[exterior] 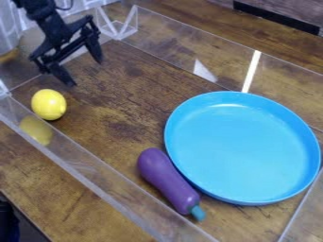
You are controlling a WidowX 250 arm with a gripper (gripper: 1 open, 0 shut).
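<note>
My black gripper [78,65] hangs at the top left of the camera view, its fingers open and spread, with nothing between them, a little above and behind a yellow lemon [48,105]. The lemon rests on the wooden surface near the left clear wall. A purple eggplant toy [169,182] with a teal tip lies at the bottom middle.
A large blue plate [241,146] fills the right side. Clear plastic walls [96,181] border the work area along the left and front. The middle of the wooden floor is bare.
</note>
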